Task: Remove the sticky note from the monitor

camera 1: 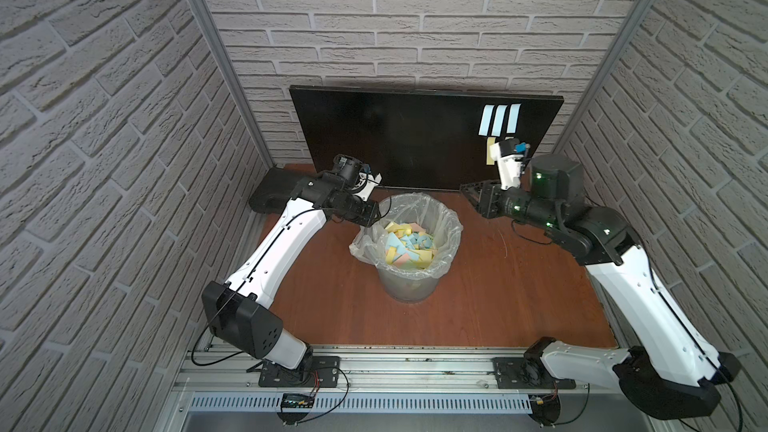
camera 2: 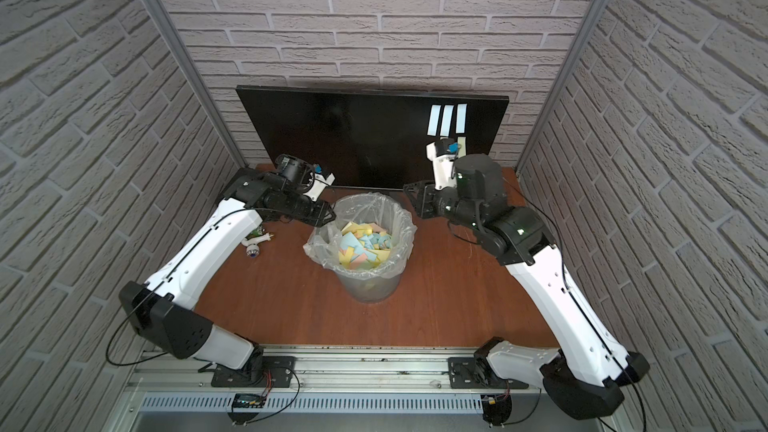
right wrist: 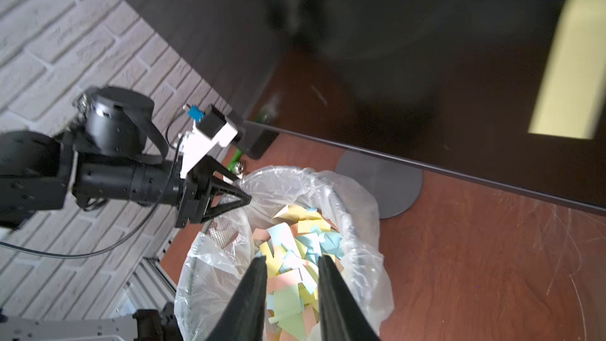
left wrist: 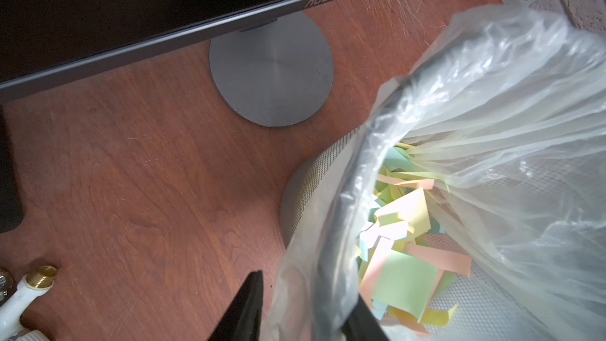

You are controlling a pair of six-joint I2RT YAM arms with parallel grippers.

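The black monitor (camera 1: 384, 132) stands at the back, with three pale blue sticky notes (camera 1: 498, 119) in a row at upper right and a yellow note (camera 1: 490, 152) below them, large in the right wrist view (right wrist: 567, 56). My left gripper is shut on the plastic liner (left wrist: 341, 227) at the rim of a bin holding many loose notes (left wrist: 404, 281). My right gripper is raised right of the bin, before the monitor, its fingertips parted with nothing seen between them.
A speaker-like black box (camera 1: 272, 190) and small fittings (left wrist: 31, 287) lie at the left. Brick walls enclose the wooden table, clear at the front and right.
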